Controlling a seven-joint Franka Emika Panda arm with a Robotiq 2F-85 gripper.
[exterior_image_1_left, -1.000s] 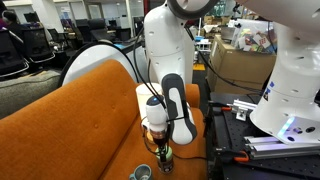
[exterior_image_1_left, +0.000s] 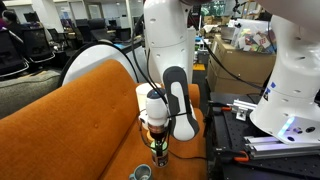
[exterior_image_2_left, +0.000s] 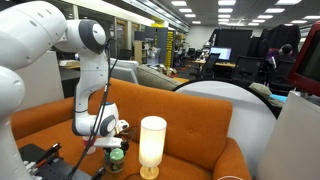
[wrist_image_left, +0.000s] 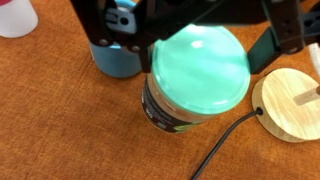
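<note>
A jar with a pale green lid (wrist_image_left: 200, 70) and a dark label stands on the orange-brown couch seat, upright or nearly so. Directly over it, my open gripper has one finger on each side of the lid; whether either one touches is unclear. In exterior view 2 the green lid (exterior_image_2_left: 117, 154) shows just under the gripper (exterior_image_2_left: 112, 143). From exterior view 1 the gripper (exterior_image_1_left: 158, 138) is small and low, with the jar partly hidden below it.
Close beside the jar is a blue cup (wrist_image_left: 117, 60). A lit lamp (exterior_image_2_left: 152, 142) has its round wooden base (wrist_image_left: 290, 105) on the jar's other side, with a black cable (wrist_image_left: 222, 140) running past. A white-and-red object (wrist_image_left: 15, 18) sits at the wrist view's corner.
In exterior view 1 my arm and hand have shifted slightly upward. The jar beneath the hand also appears a little further left and higher; the cup beside it looks unmoved.
</note>
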